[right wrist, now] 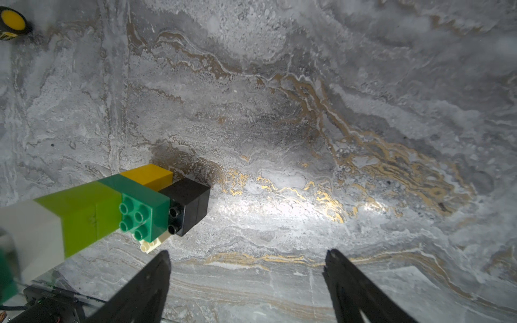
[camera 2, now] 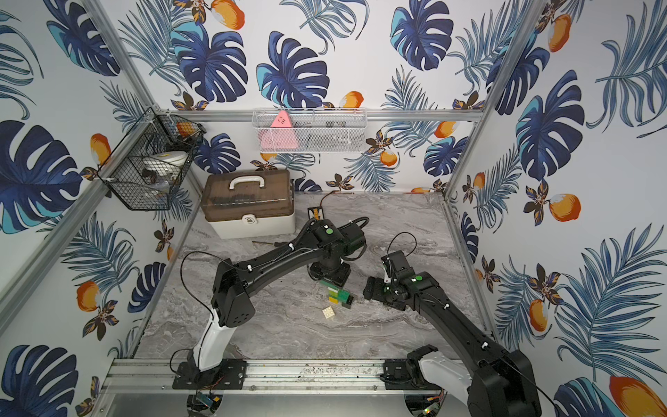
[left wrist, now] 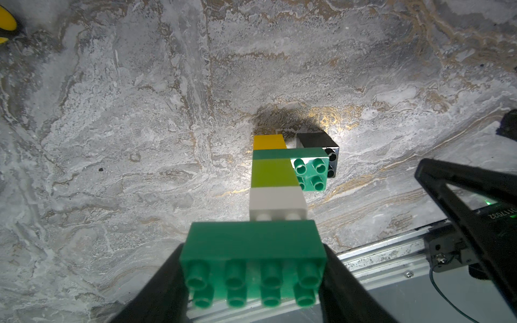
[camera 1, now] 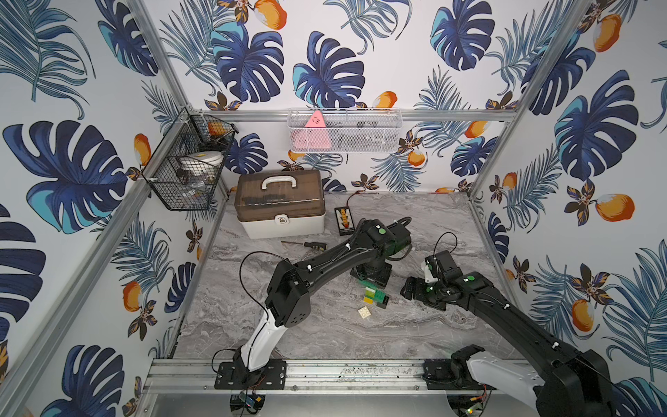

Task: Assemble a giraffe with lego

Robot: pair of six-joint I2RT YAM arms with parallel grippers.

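My left gripper is around the stacked brick figure's green top brick (left wrist: 253,242); its fingers sit at that brick's ends. Below it run white (left wrist: 276,200), lime (left wrist: 273,172) and teal bricks (right wrist: 145,212), with a yellow brick (right wrist: 148,176) and black bricks (right wrist: 188,203) at the base. A cream brick (camera 1: 364,312) lies beside the figure on the marble table. My right gripper stands open to the right of the figure, nothing between its fingers.
A lidded toolbox (camera 1: 279,208) stands at the back left, with a screwdriver (camera 1: 314,245) in front and a small black tray (camera 1: 339,225) beside it. The table's right rear is clear (camera 1: 437,215).
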